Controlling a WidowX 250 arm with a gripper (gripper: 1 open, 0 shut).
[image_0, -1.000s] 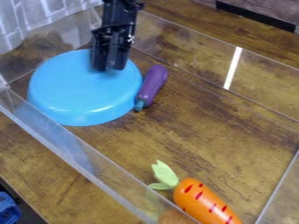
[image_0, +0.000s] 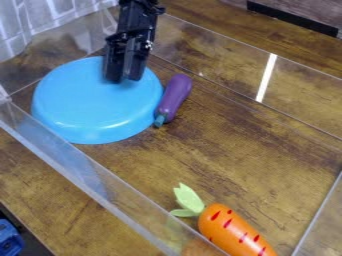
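My black gripper (image_0: 126, 64) hangs at the top left, down at the back edge of a large blue disc (image_0: 91, 103), which looks like an upturned bowl or plate. Its fingers are dark and blurred, so I cannot tell whether they are open or shut, or touching the disc. A purple eggplant (image_0: 174, 96) lies just right of the disc. An orange carrot (image_0: 233, 226) with pale green leaves lies at the bottom right.
Clear plastic walls (image_0: 104, 191) border the wooden floor (image_0: 254, 140). The middle and right of the floor are otherwise clear. A small blue object (image_0: 8, 240) sits outside at the lower left.
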